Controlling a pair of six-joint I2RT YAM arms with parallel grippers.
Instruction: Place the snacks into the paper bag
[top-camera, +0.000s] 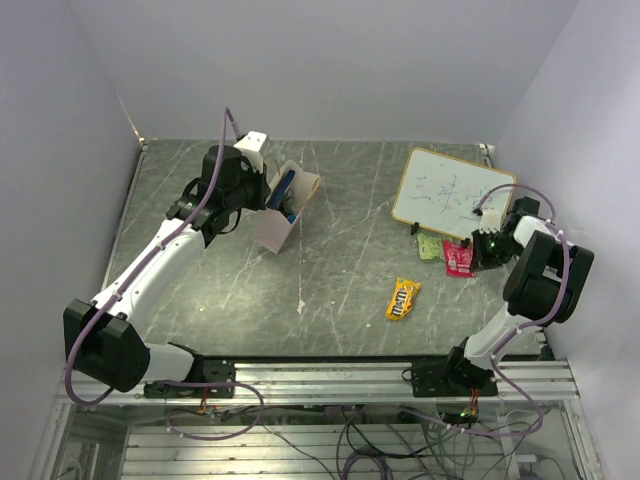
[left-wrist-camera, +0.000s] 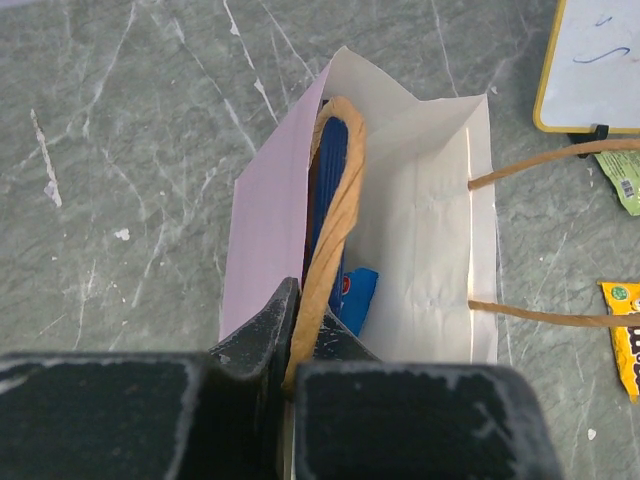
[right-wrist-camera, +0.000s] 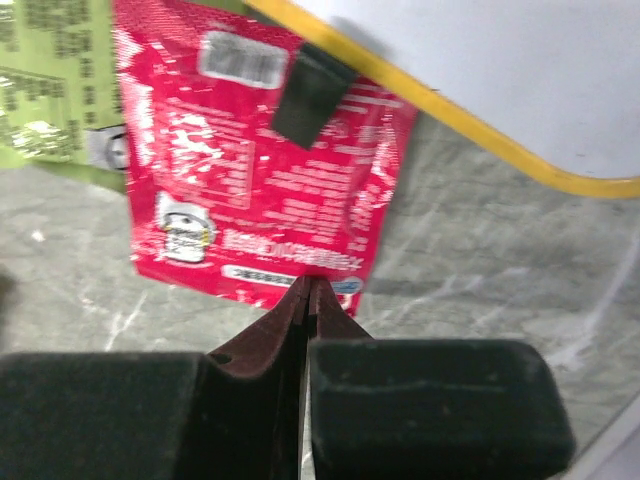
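The red snack packet (right-wrist-camera: 250, 200) lies flat on the table, its upper edge under the whiteboard's black clip. My right gripper is shut with its tips at the packet's near edge; nothing shows between the fingers. In the left wrist view, my left gripper is shut on the brown handle (left-wrist-camera: 337, 235) of the paper bag (left-wrist-camera: 425, 230). Inside the bag lie a dark blue item (left-wrist-camera: 330, 190) and a bright blue packet (left-wrist-camera: 357, 298). A green packet (top-camera: 430, 247) touches the red one's left side. Farther forward is a yellow M&M's packet (top-camera: 402, 299).
A whiteboard (top-camera: 450, 192) with a yellow frame stands just behind the green and red packets. The grey wall (top-camera: 590, 150) is close beside the right arm. Between bag and packets, the table (top-camera: 350, 220) is bare.
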